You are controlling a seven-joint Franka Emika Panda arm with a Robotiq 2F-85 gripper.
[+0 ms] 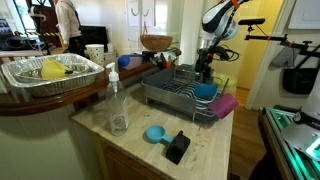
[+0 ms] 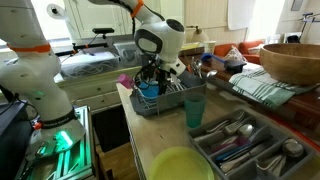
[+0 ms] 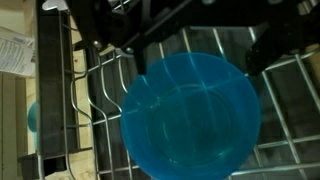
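Note:
A blue bowl (image 3: 190,118) sits in the wire dish rack (image 3: 285,125), filling the middle of the wrist view. The same blue bowl (image 1: 206,90) shows at the right part of the rack (image 1: 170,92) in exterior view 1. My gripper is open above the bowl, its dark fingers (image 3: 138,62) standing apart at the bowl's upper edge. Nothing is visibly held between them. In exterior view 2 the bowl (image 2: 149,89) is partly hidden by the rack and the gripper region is small and cluttered.
A pink cup (image 1: 226,105) hangs at the rack's right end. A teal cup (image 2: 195,110), a yellow-green plate (image 2: 182,164) and a cutlery tray (image 2: 250,145) stand nearby. The bottle (image 1: 117,105), light-blue scoop (image 1: 156,134) and black object (image 1: 177,148) occupy the counter. A person (image 2: 160,45) stands behind the foil tray, at the left of exterior view 1.

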